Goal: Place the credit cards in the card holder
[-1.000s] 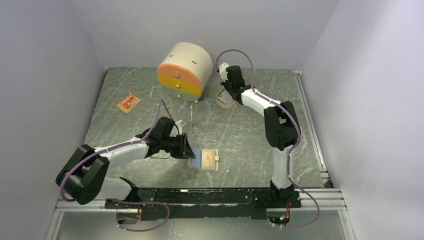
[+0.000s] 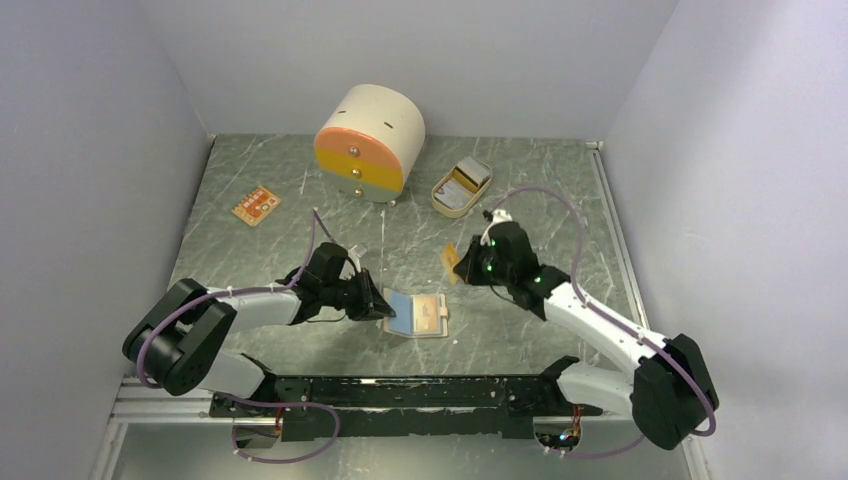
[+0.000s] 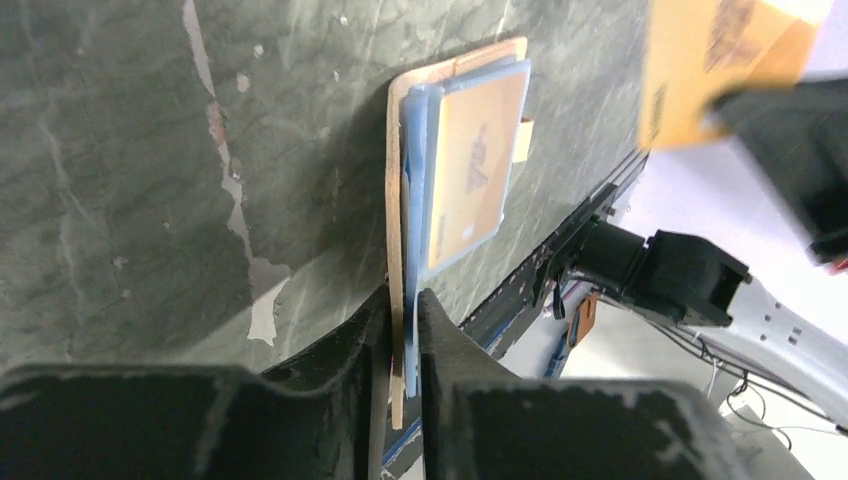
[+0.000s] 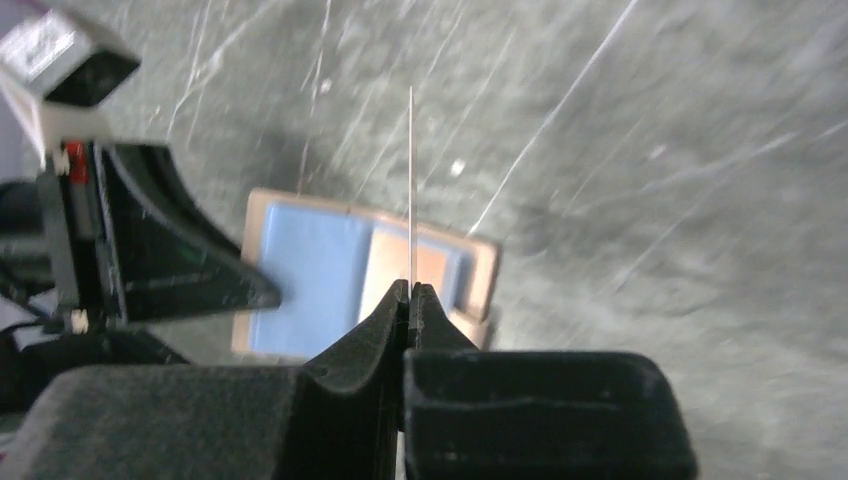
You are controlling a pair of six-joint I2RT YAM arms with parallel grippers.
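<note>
The open card holder (image 2: 427,316) lies front centre, a blue sleeve and a tan card visible; in the left wrist view my left gripper grips its left edge (image 3: 396,240) between its fingers. My right gripper (image 2: 460,268) is shut on a thin yellow-orange card (image 2: 450,262), raised above the table, right of and behind the holder; it shows edge-on in the right wrist view (image 4: 410,190) and blurred in the left wrist view (image 3: 730,50). A tan container (image 2: 450,195) with grey-white cards stands at the back.
A rounded drawer box (image 2: 370,130) stands at the back centre. An orange printed card (image 2: 256,206) lies at the left rear. The table (image 2: 530,340) is clear to the right and front right.
My right gripper has come from the container toward the holder, carrying the yellow-orange card. The left gripper and the holder have shifted slightly right.
</note>
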